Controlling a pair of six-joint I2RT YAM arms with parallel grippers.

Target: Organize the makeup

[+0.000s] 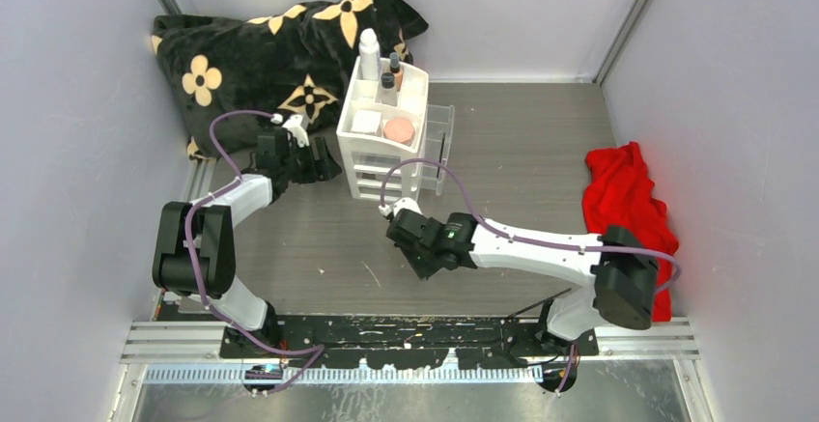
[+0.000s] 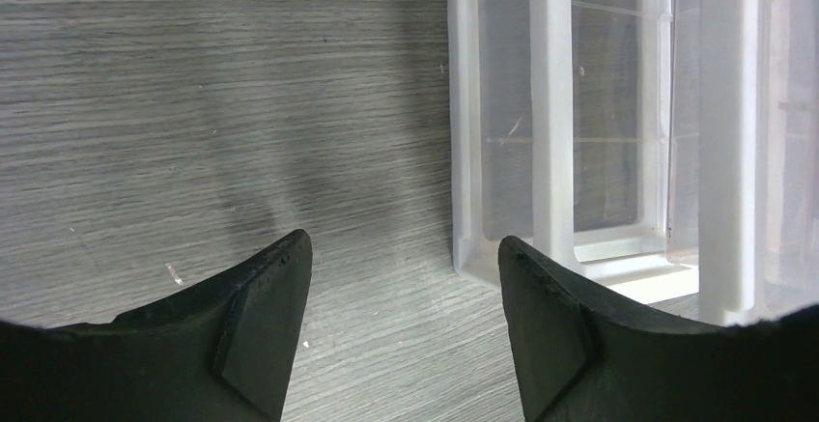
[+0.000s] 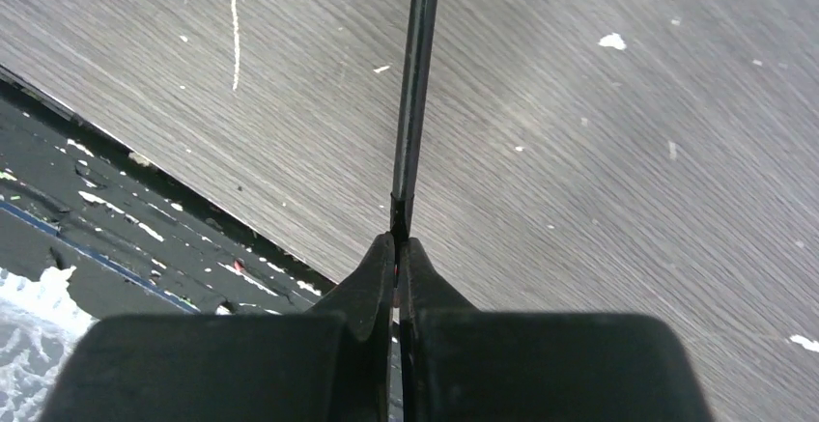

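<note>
Between the fingertips of my shut right gripper is a thin black stick point(image 3: 415, 94), perhaps a pencil or brush, reaching up the right wrist view over the table. From above, the right gripper point(image 1: 423, 269) is over the front middle of the table, and the stick is hidden there. My left gripper is open and empty, left of the white makeup organizer point(image 1: 346, 156). The organizer's top holds a white bottle point(image 1: 369, 55), a clear bottle point(image 1: 388, 91), an amber bottle point(image 1: 396, 70), a white box point(image 1: 366, 122) and a pink round container point(image 1: 399, 130).
A clear drawer point(image 1: 439, 142) stands out from the organizer's right side. Behind the left arm lies a dark flowered pillow point(image 1: 290, 65). A red cloth point(image 1: 628, 219) lies at the right wall. The table's right middle point(image 1: 522, 152) is clear.
</note>
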